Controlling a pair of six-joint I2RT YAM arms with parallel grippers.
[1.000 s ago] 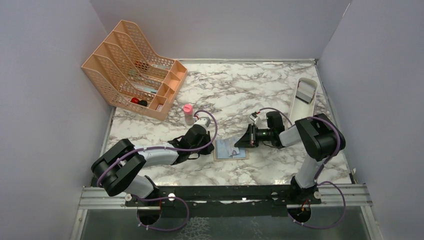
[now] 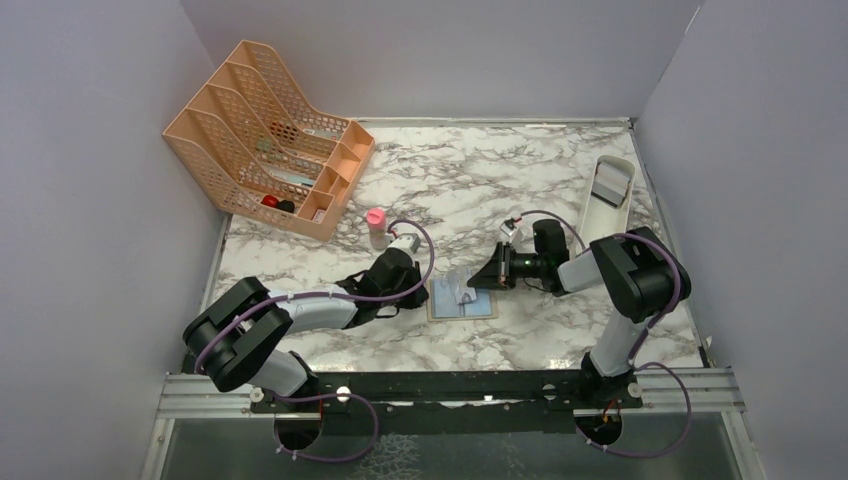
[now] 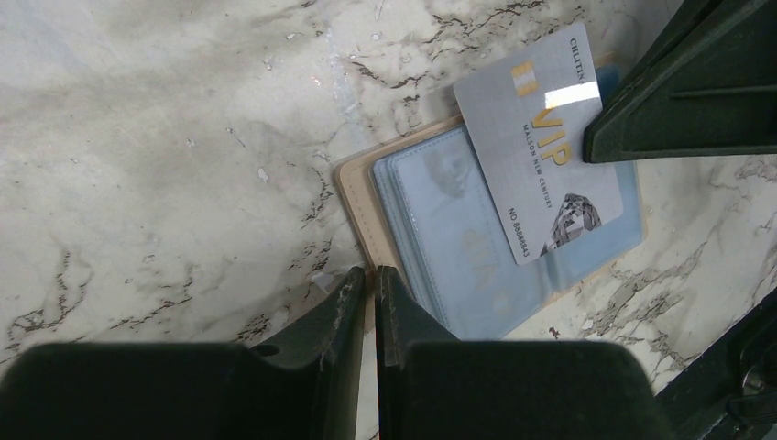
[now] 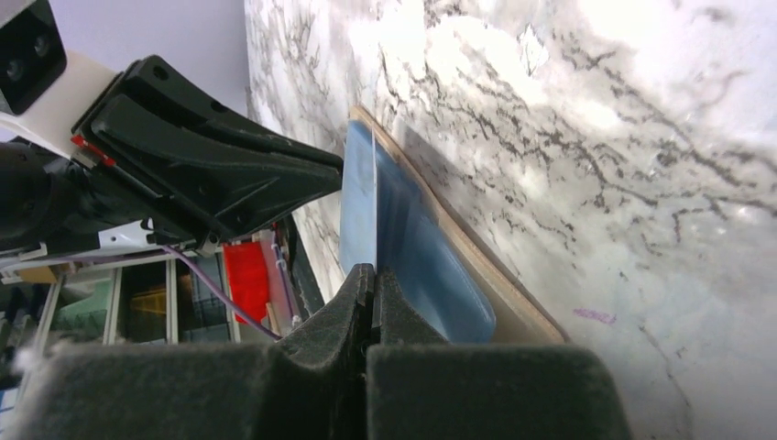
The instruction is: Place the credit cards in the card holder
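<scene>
A silver VIP credit card [image 3: 504, 147] lies over the blue inner sleeve of the tan-edged card holder [image 3: 490, 275]. My right gripper is shut on this card [image 4: 375, 202], which appears edge-on as a thin line rising from the fingertips. Whether any of the card is inside a sleeve cannot be told. At the holder's left side, my left gripper has its fingertips close together with a narrow gap. The tan edge shows at that gap, but a firm hold on it is unclear. From above, the holder [image 2: 480, 310] lies flat between both grippers.
An orange organizer [image 2: 345, 165] fills the back left. Behind the left gripper stands a pink-capped bottle [image 2: 376, 225]. A white tray [image 2: 604, 215] holding a grey item lies at the right. The marble table's back middle is clear.
The right gripper has shifted slightly toward the back, and the card in it has turned a little over the holder. The left arm and the holder look unchanged.
</scene>
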